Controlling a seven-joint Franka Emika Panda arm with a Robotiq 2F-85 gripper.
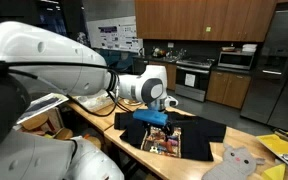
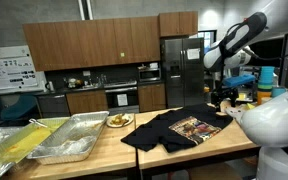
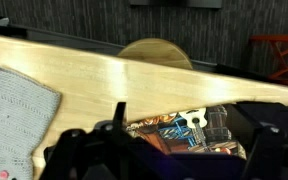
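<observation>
My gripper is open above the table, its dark fingers (image 3: 116, 128) standing well apart at the bottom of the wrist view. Below it lies a flat, colourfully patterned piece (image 3: 192, 122), partly hidden by the gripper. The same patterned piece (image 2: 196, 128) rests on a spread black cloth (image 2: 162, 129) in exterior view 2. From exterior view 1, the gripper (image 1: 162, 131) appears over the patterned piece (image 1: 164, 146). Nothing shows held between the fingers.
A grey animal-shaped mat (image 1: 234, 163) lies beside the black cloth. At the table's other end are a metal tray (image 2: 71, 140), a yellow tray (image 2: 22, 145) and a plate of food (image 2: 119, 122). A round wooden stool seat (image 3: 154, 53) sits past the table edge.
</observation>
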